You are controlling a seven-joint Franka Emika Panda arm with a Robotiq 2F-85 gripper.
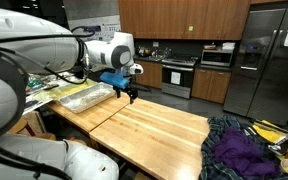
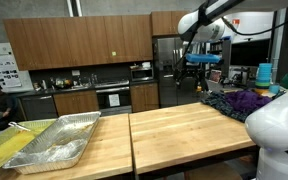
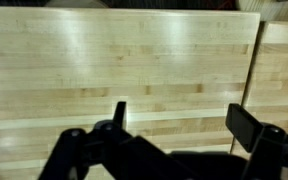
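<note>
High over the wooden table (image 1: 149, 130) hangs my gripper (image 1: 133, 93), pointing down. In the wrist view my gripper stands open, its two black fingers far apart. Only bare butcher-block tabletop (image 3: 114, 70) shows below and between them. A purple cloth (image 1: 241, 155) lies crumpled on a dark checked cloth (image 1: 216, 135) at the right of the table in exterior view 1. Nothing is in contact with the fingers.
A foil tray (image 2: 56, 145) sits at the left in exterior view 2, beside a yellow surface (image 2: 6, 150). Yellow items (image 1: 271, 133) and containers crowd the far right. A seam (image 3: 252, 60) splits the tabletop. The table's middle is clear.
</note>
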